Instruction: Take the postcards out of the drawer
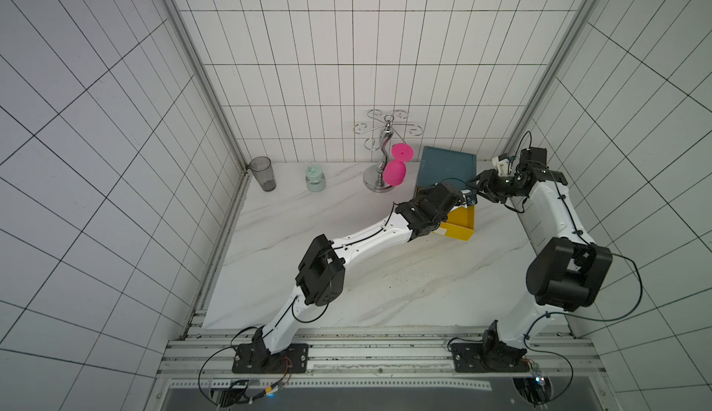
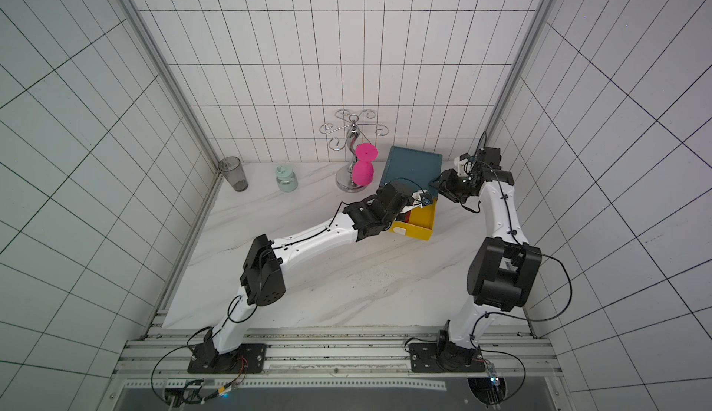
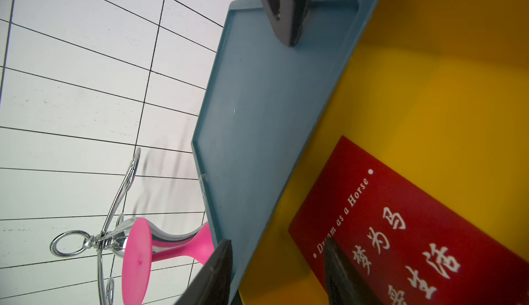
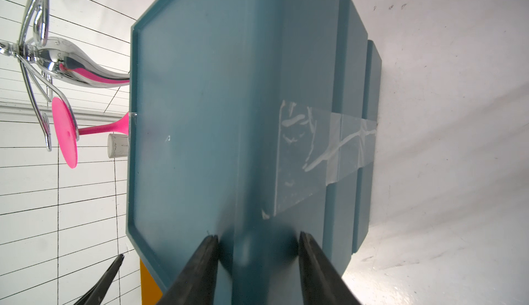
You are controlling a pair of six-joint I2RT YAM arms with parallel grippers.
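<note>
A red postcard (image 3: 385,211) with white lettering lies flat in the open yellow drawer (image 1: 460,230); whether others lie beneath it cannot be seen. My left gripper reaches over the drawer. Its fingers (image 3: 339,274) stand apart, one seen against the card's edge and the yellow drawer showing between them. Contact with the card or drawer wall cannot be told. On the right side of the blue cabinet (image 1: 447,164), my right gripper is shut on the cabinet's top edge.
Left of the cabinet stands a chrome rack (image 1: 378,177) with a pink goblet (image 1: 395,172). A green glass jar (image 1: 315,179) and a clear glass (image 1: 262,174) sit further left. The front of the marble counter (image 1: 415,285) is clear.
</note>
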